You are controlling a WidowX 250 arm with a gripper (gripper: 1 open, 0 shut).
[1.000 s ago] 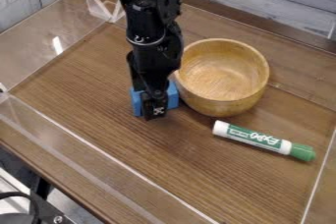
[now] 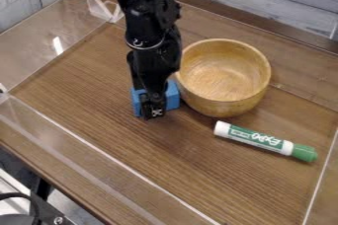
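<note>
My black gripper (image 2: 153,99) reaches down from the top centre onto a blue object (image 2: 169,100), its fingers at that object's near side. Whether the fingers are closed on it is hidden by the dark gripper body. The blue object sits on the wooden table (image 2: 93,130), just left of a tan bowl (image 2: 231,66).
A green and white marker labelled EXPO (image 2: 264,141) lies at the right, in front of the bowl. The left and front of the table are mostly clear. A clear plastic item (image 2: 106,4) is at the back left, and a cable runs at the bottom left corner.
The gripper has shifted very slightly over the blue object; otherwise the scene looks the same.
</note>
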